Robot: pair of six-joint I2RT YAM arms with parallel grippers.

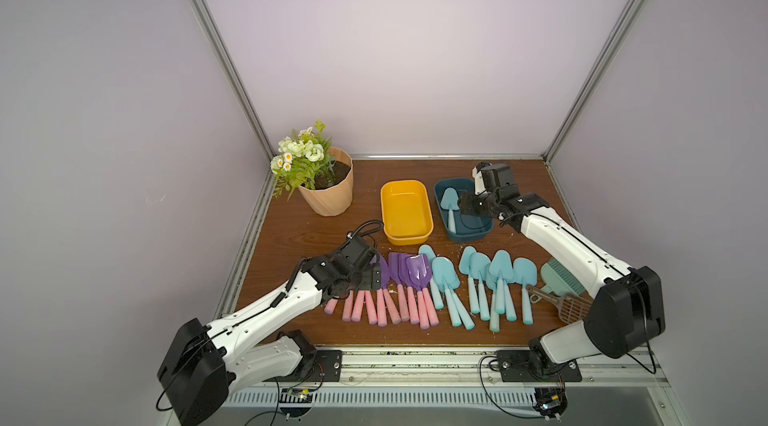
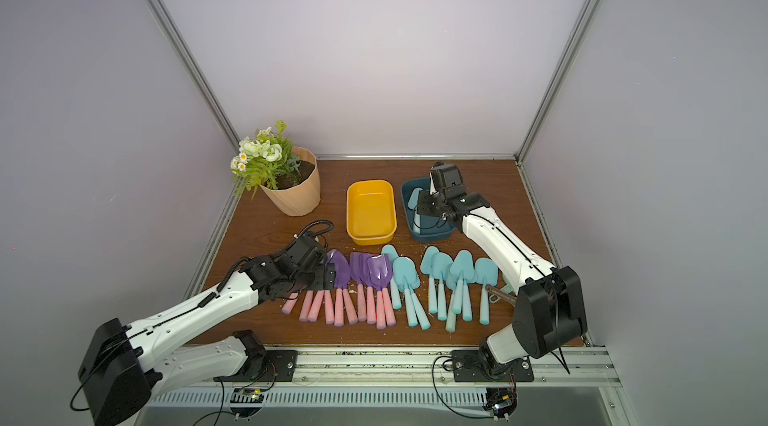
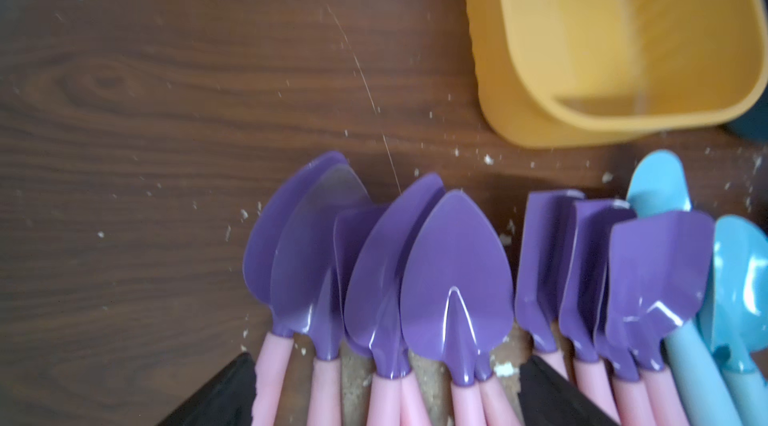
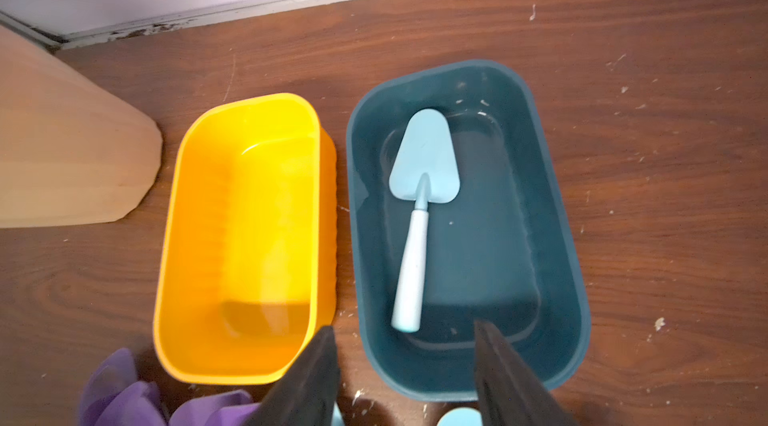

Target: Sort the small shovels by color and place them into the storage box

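Note:
A single light blue shovel (image 4: 426,155) lies flat in the dark teal box (image 4: 564,266), handle toward the front. Over that box, the right gripper is part open with nothing between its fingers. The yellow box (image 4: 168,298) beside it is empty. Purple shovels with pink handles (image 3: 457,282) lie in a row on the table; more light blue shovels (image 1: 501,266) lie to their right. My left gripper stands open above the purple group, its fingers either side of several pink handles. In the top left view its arm hides some purple blades.
A flower pot (image 1: 330,195) stands at the back left. Near the right arm, partly hidden, are a slotted spatula (image 1: 569,307) and a pale green item (image 1: 560,275). Bare table (image 4: 664,186) lies right of the teal box.

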